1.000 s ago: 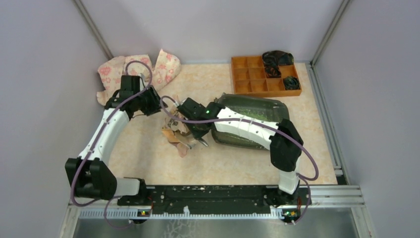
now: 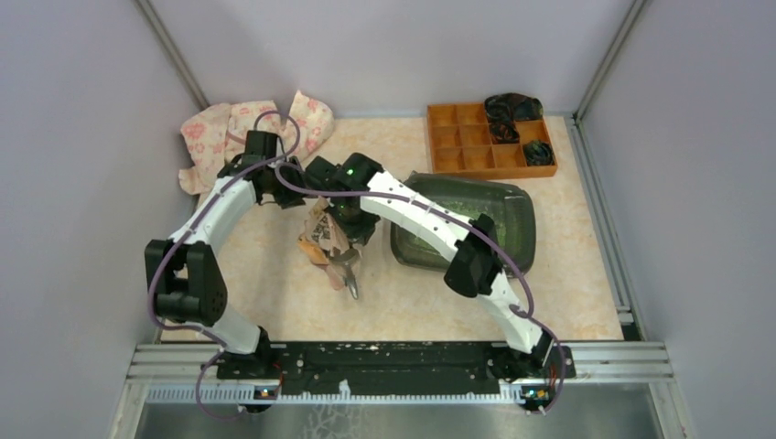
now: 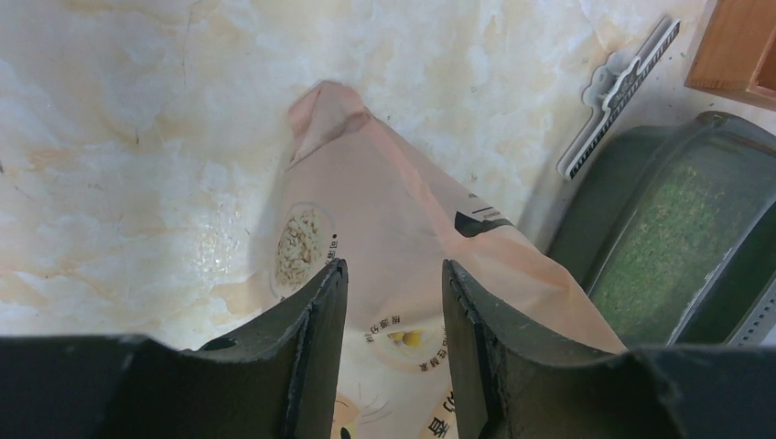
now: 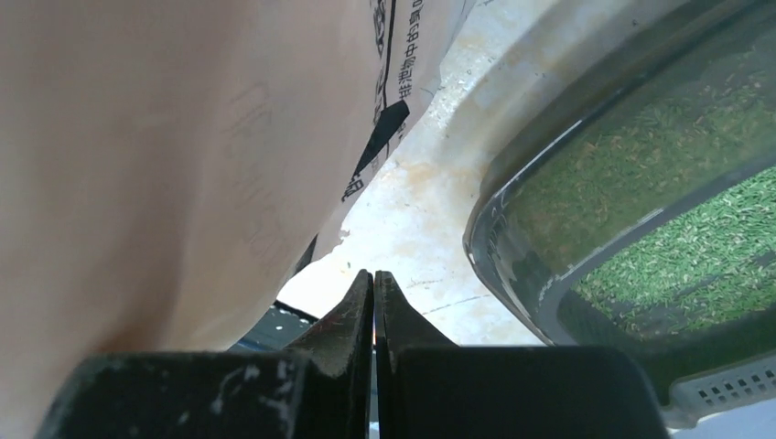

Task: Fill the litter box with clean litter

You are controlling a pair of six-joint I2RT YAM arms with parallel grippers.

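Note:
The pinkish litter bag (image 2: pixel 316 240) lies open left of the litter box, filling much of both wrist views. A silver scoop (image 2: pixel 348 265) rests at the bag's front, its handle pointing toward the front edge. My right gripper is shut with nothing between its fingers, beside the bag; the scoop is outside them. The green translucent litter box (image 2: pixel 525 224) holds some green litter (image 4: pixel 677 247). My left gripper stands open above the bag, nothing between its fingers.
At the back right sits a wooden divided tray (image 2: pixel 458 137) with dark bundles in it. Patterned cushions (image 2: pixel 311 123) lie at the back left. Behind the bag, a grey slotted strip (image 3: pixel 618 96) lies near the box. The table front is bare.
The scoop's handle has swung toward the front. My right gripper has moved left and slightly back; the left arm has shifted right.

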